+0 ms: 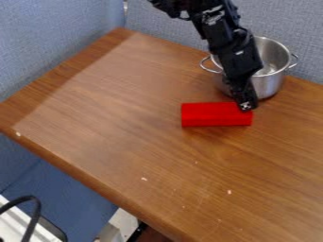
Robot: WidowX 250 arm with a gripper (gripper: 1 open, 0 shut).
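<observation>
A red block [212, 114] lies on the wooden table, in front of a steel pot with two handles [270, 64]. The black gripper [244, 103] reaches down from the top to the right end of the block, in front of the pot and hiding part of it. Whether its fingers are open or shut on the block is not clear.
The wooden table [113, 113] is clear to the left and in front. Blue padded walls stand behind and to the left. A black cable and white objects lie below the table at the lower left.
</observation>
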